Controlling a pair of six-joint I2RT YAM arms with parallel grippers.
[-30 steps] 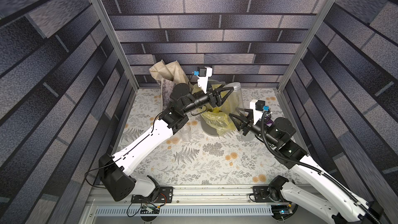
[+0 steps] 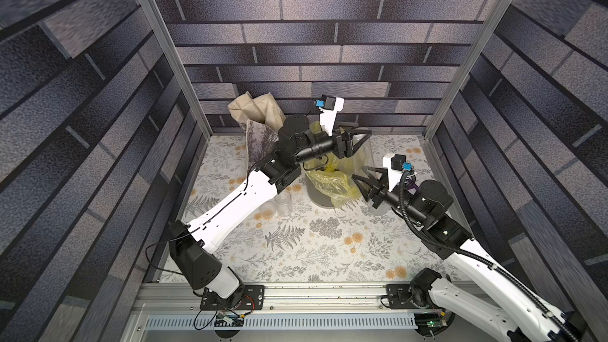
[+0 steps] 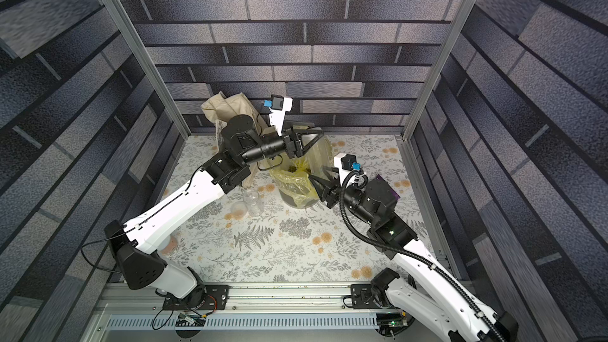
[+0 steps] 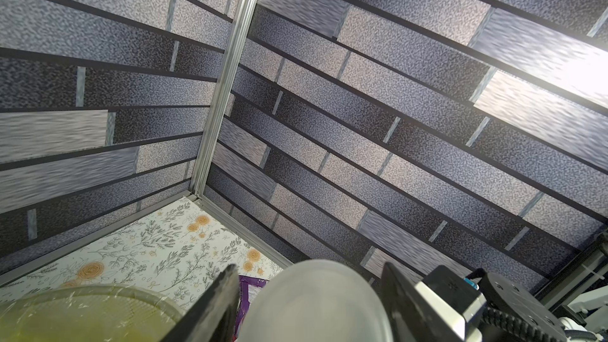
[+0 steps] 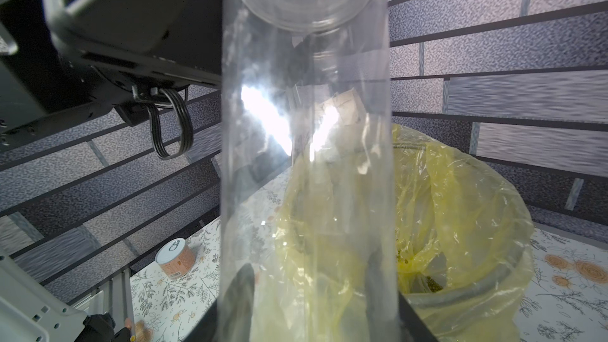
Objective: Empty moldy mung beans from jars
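Note:
A tall clear jar [image 5: 304, 120] stands upright in my right gripper [image 2: 357, 180], which is shut on it beside the yellow-bagged bin [image 5: 462, 228]. My left gripper [image 2: 364, 136] is at the jar's top, its fingers either side of the white lid [image 4: 313, 304]; whether they touch it is unclear. The bin [image 3: 294, 186] stands at the back middle, its yellow liner folded over the rim, with a few greenish beans visible inside in the right wrist view.
A beige bag [image 2: 256, 110] stands at the back left. Clear containers [image 3: 252, 202] sit left of the bin, and a small tin [image 5: 174, 259] lies on the floral table [image 2: 323, 247]. A purple packet [image 3: 389, 186] is partly hidden behind my right arm. The front middle is clear.
My left gripper has moved to the right and slightly toward the back, to the jar's top. My right arm has barely moved.

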